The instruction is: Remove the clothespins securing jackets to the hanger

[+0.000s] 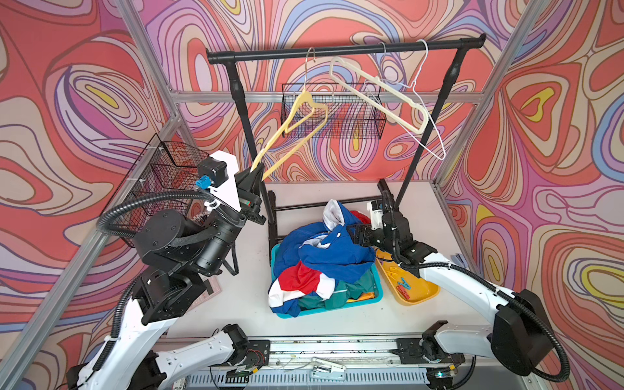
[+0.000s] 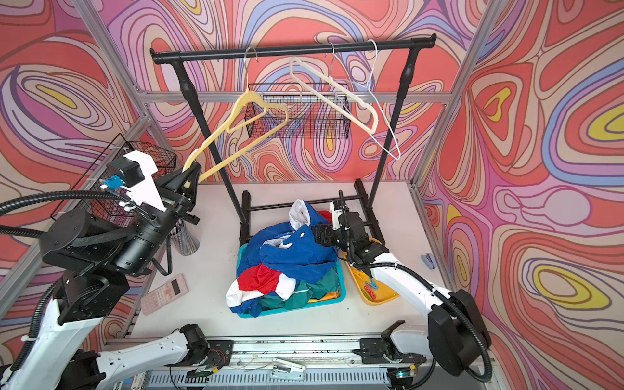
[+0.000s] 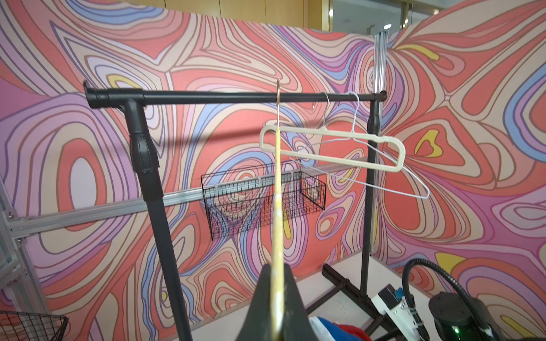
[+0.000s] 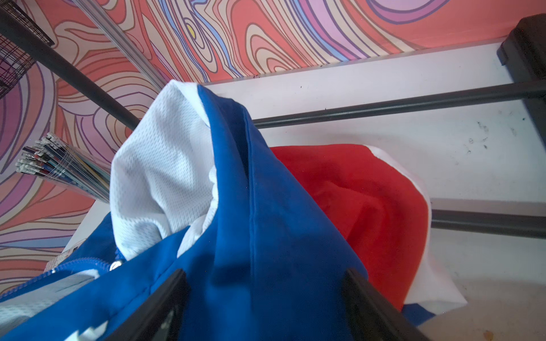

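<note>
My left gripper (image 1: 254, 183) is raised at the left, shut on the lower end of a yellow hanger (image 1: 301, 104), whose hook is up at the black rail (image 1: 344, 49). No clothespins show on that hanger. My right gripper (image 2: 323, 234) stands open low over the pile of blue, red, white and green jackets (image 1: 331, 253) in the turquoise tub (image 2: 260, 310). In the right wrist view its blurred fingers straddle the blue fabric. A few red and blue clothespins (image 1: 403, 288) lie in the orange tray (image 1: 422, 292).
Two white hangers (image 2: 331, 97) hang on the rail's right part. Wire baskets (image 1: 162, 169) are on the left and back walls. A pink calculator (image 2: 162, 292) lies at the left of the white table.
</note>
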